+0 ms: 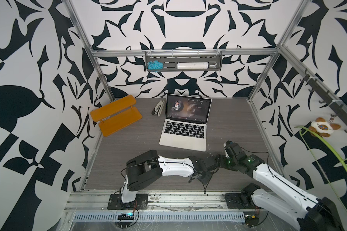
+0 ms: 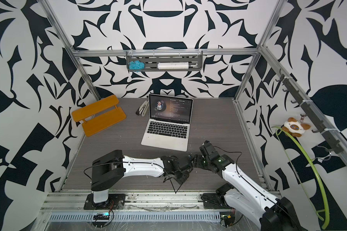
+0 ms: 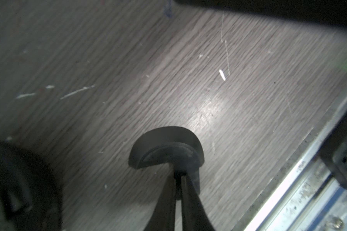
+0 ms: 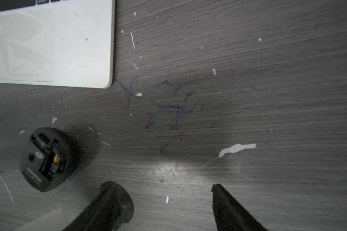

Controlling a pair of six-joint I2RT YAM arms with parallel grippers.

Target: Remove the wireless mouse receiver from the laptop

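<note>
The laptop point(image 1: 183, 139) lies open with its screen lit; no receiver can be made out on it. In the right wrist view, a black mouse point(image 4: 48, 159) rests upside down, its battery bay open. A curved black cover point(image 3: 167, 144) shows at the tips of my left gripper, which is shut; whether the tips grip the cover cannot be told. My right gripper stands open over bare table, its left finger point(image 4: 100, 206) overlapping the cover point(image 4: 127, 204) in that view. From above, the arms hide mouse and cover.
An orange stand point(image 1: 117, 115) is at the back left, and a stapler point(image 1: 158, 108) lies left of the laptop. Both grippers sit very close together in front of the laptop. Table right of the laptop point(image 1: 231, 119) is clear.
</note>
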